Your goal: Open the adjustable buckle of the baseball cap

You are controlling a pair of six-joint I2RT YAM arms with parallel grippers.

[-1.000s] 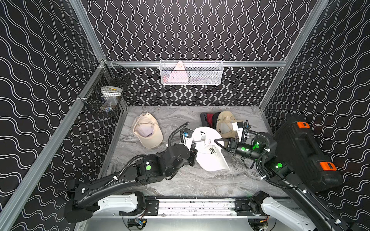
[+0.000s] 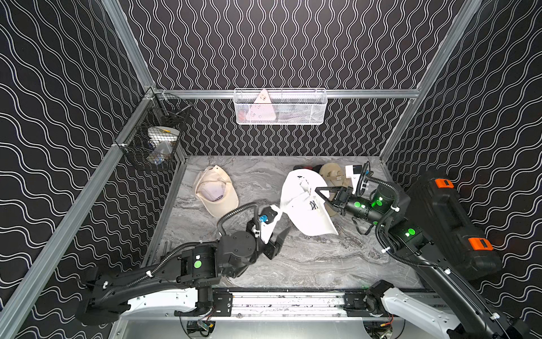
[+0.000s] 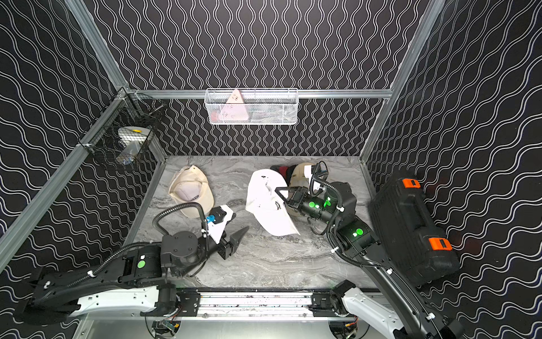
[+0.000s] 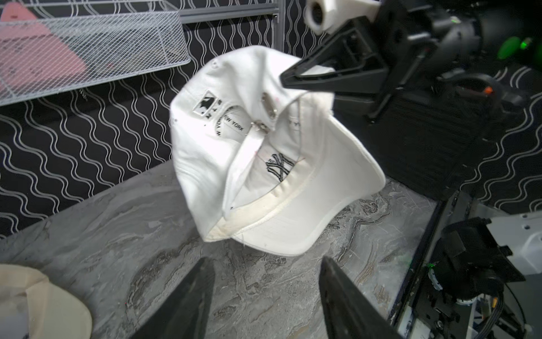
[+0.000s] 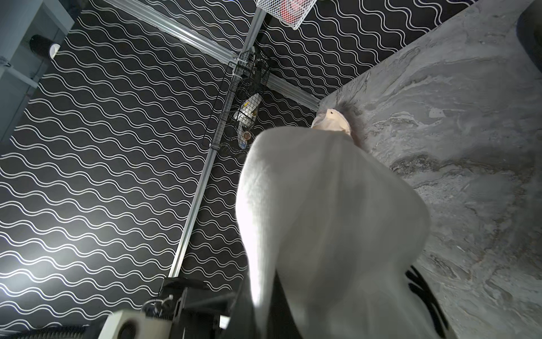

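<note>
A white baseball cap (image 4: 197,130) is held up off the table, its inside and rear opening facing the left wrist camera. Its strap (image 4: 241,163) runs up to a metal piece (image 4: 260,126), with the metal buckle (image 4: 269,105) close beside it on the other side; whether they are joined I cannot tell. My right gripper (image 2: 317,190) is shut on the cap's edge, white cloth between its fingers. In the right wrist view the cap's cloth hides most of the fingers. My left gripper is open and empty, apart from the cap, to its left and toward the front.
A beige cap (image 2: 219,192) lies at the table's left. Behind the right gripper, a tan cap (image 2: 333,172) lies at the back. A black case (image 2: 451,226) with orange latches stands at the right. The front middle of the marble table (image 2: 316,262) is clear.
My left gripper has drawn back to the left, away from the cap, and turned. The right gripper has shifted slightly back, taking the white cap toward the rear, where it now covers more of the caps behind.
</note>
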